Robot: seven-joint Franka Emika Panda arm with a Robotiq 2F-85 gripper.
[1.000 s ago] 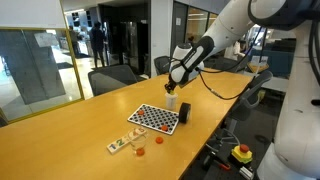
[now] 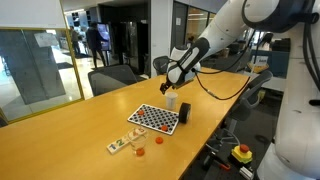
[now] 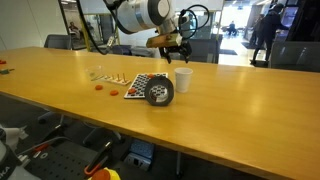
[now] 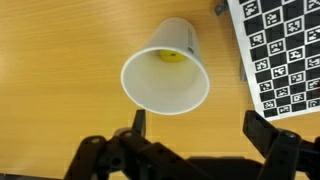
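Observation:
A white cup (image 4: 165, 80) stands on the wooden table, its mouth facing the wrist camera. Inside it, near the bottom, a small yellow object (image 4: 172, 56) shows. My gripper is open above the table close to the cup, its dark fingers spread wide with nothing between them. From the side, the gripper (image 3: 172, 53) is seen higher than the rim of the cup (image 3: 183, 81), apart from it. In the first exterior view the cup (image 2: 171, 101) is below the gripper (image 2: 174, 84).
A black-and-white checkered board (image 2: 153, 118) with small pieces lies beside the cup. A dark round object (image 3: 159, 90) stands upright close by. A wooden strip with pegs (image 2: 125, 140) and several red pieces lie farther off. Much of the table is bare.
About a second ago, yellow showed at the cup's top beneath the gripper. Now it no longer shows there, and the gripper stands slightly higher over the cup.

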